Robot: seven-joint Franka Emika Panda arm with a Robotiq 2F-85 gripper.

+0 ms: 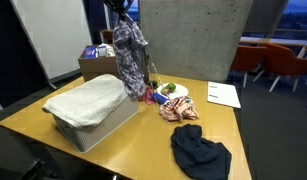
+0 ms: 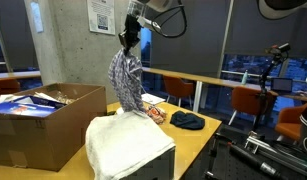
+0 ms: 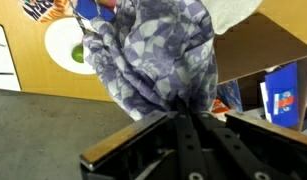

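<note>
A purple-and-white patterned cloth hangs from my gripper, which is shut on its upper end, high above the table. In the wrist view the cloth bunches up toward the fingers and spreads out below them. Its lower end hangs beside the far right corner of a white box with a cream towel over its top. A pinkish-brown patterned cloth lies crumpled on the table, and a dark cloth lies nearer the front right.
Behind the towel stands a large brown cardboard box with packaged items in it. A white plate with something green and a white paper sheet lie farther back. The table's front middle is bare.
</note>
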